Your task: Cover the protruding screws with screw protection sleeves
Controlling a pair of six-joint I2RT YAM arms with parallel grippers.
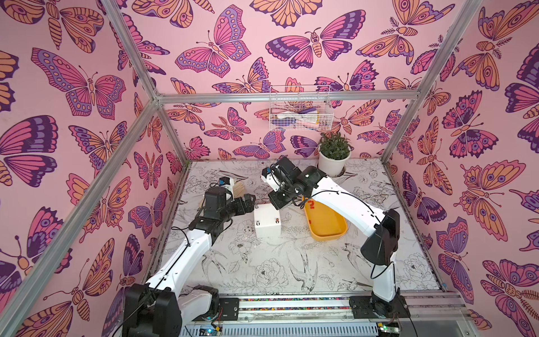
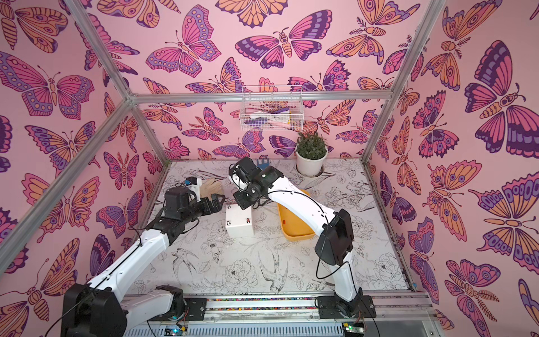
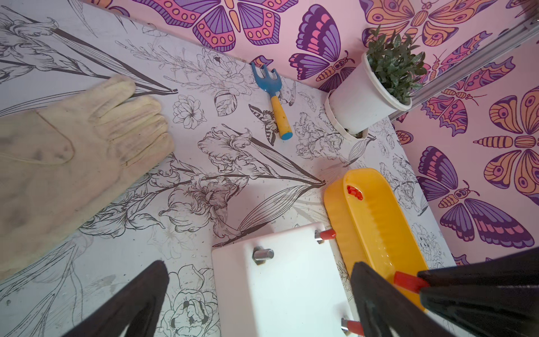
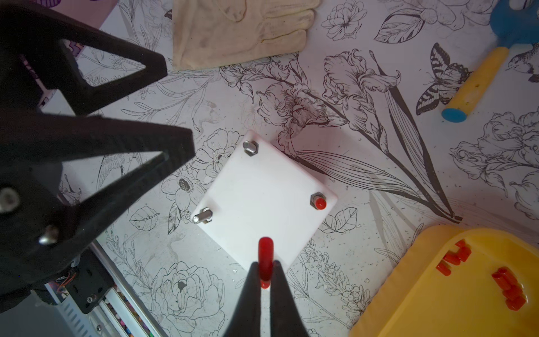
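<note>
A white block (image 4: pixel 258 191) sits between both arms with bolts at its corners. In the right wrist view a bare bolt (image 4: pixel 249 147) stands at the top corner, another bare bolt (image 4: pixel 202 216) at the left, a red-capped bolt (image 4: pixel 319 202) at the right; a fourth, red-tipped, is partly hidden. My right gripper is shut on a red sleeve (image 4: pixel 265 247) above the block. My left gripper (image 1: pixel 247 204) hovers open at the block's left; in its wrist view the blurred fingers (image 3: pixel 129 297) stand wide apart.
A yellow tray (image 4: pixel 410 297) with several red sleeves lies right of the block. A glove (image 3: pixel 67 151), a garden fork (image 3: pixel 278 112) and a potted plant (image 3: pixel 370 95) are toward the back. The front of the table is clear.
</note>
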